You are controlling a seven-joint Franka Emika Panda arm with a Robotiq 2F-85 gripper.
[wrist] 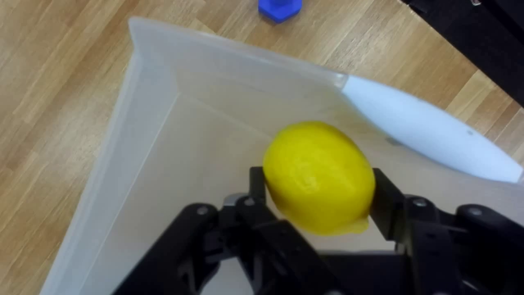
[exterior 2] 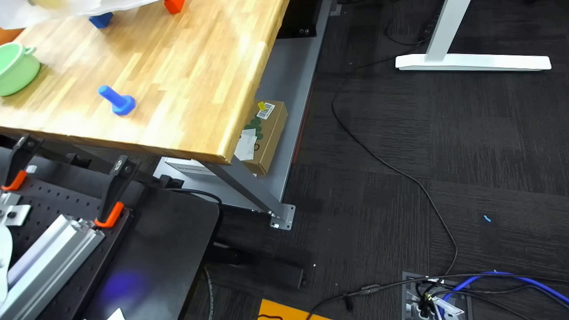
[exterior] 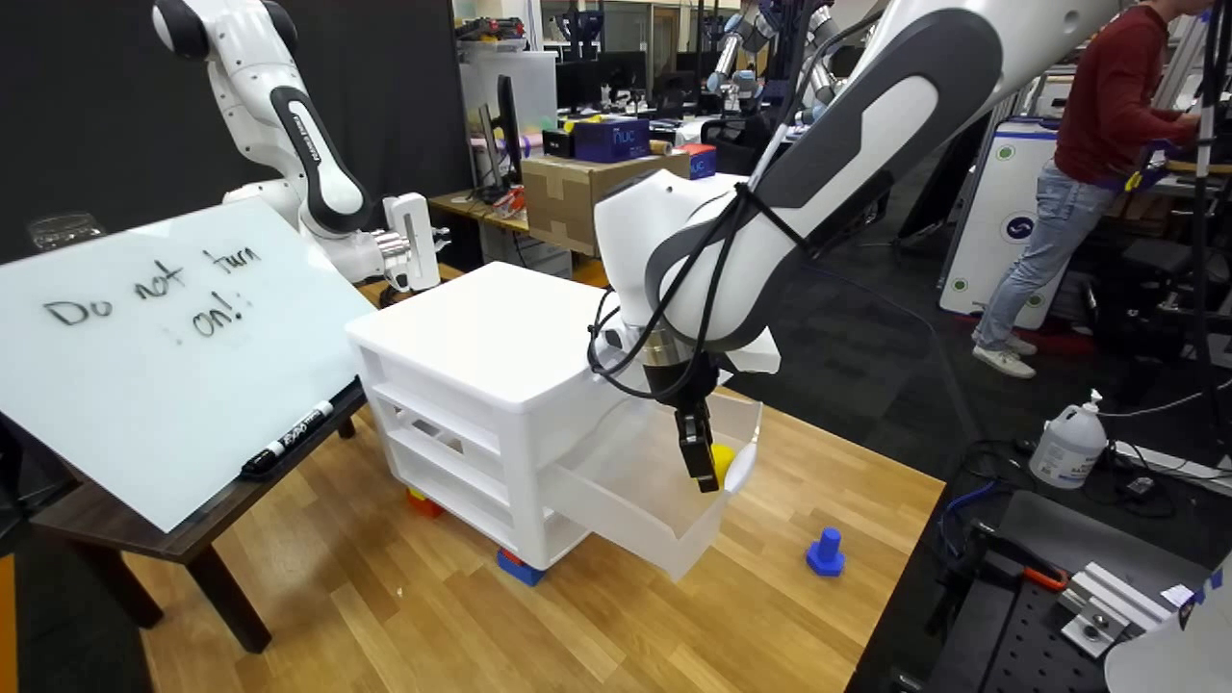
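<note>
A rounded yellow object [wrist: 319, 177] is gripped between the black fingers of my gripper in the wrist view. Below and around it is the translucent drawer [wrist: 162, 142], whose white handle [wrist: 432, 128] faces outward. Exterior view 1 shows my gripper [exterior: 701, 460] reaching down inside the pulled-out drawer [exterior: 618, 497], close to its front wall, with part of the yellow object [exterior: 724, 457] visible beside the fingers. Whether the object touches the drawer floor I cannot tell. The white cabinet [exterior: 462, 346] stands behind the drawer.
A blue bolt-shaped piece [exterior: 826, 552] stands on the wooden table beyond the drawer front. The tilted whiteboard [exterior: 173, 335] is left of the cabinet. In exterior view 2, a green pot [exterior 2: 18, 69] sits near the table's left side. Open tabletop surrounds the bolt.
</note>
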